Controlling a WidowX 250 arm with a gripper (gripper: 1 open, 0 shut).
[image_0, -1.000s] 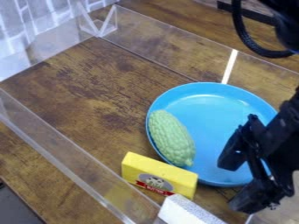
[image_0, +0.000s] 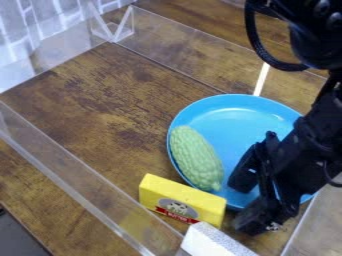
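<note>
My black gripper (image_0: 257, 196) reaches in from the right over the blue plate (image_0: 234, 112); whether its fingers hold anything is hard to tell. A green corn-like object (image_0: 195, 156) lies on the plate's left side, just left of the gripper. A yellow box (image_0: 179, 199) lies below the plate, with a white object (image_0: 211, 242) beside it at the bottom edge.
Clear plastic walls border the wooden surface (image_0: 94, 115) at the back, left and front. The left half of that surface is bare. A white curtain shows at the top left.
The arm has shifted up and left, its upper part now further into view over the plate's right side. The objects on the surface look unmoved.
</note>
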